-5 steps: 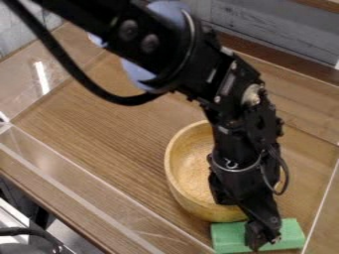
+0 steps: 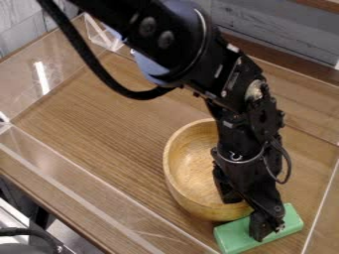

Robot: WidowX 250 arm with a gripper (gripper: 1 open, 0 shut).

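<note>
A black robot arm reaches down from the upper left to its open gripper (image 2: 255, 206) at the lower right, whose fingertips are at a flat green block (image 2: 236, 236). The block lies on the wooden surface just below and right of a yellow-tan bowl (image 2: 187, 170). The gripper's body hangs over the bowl's right side and hides part of it. The fingers partly cover the green block, and their exact contact with it is hard to make out.
The wooden surface (image 2: 93, 129) is clear to the left of the bowl and behind it. Transparent edging runs along the left, and a dark cable lies at the lower left corner.
The gripper has shifted and turned slightly at the green block, and the block now sits at a somewhat steeper angle than a second ago. The bowl looks unchanged.
</note>
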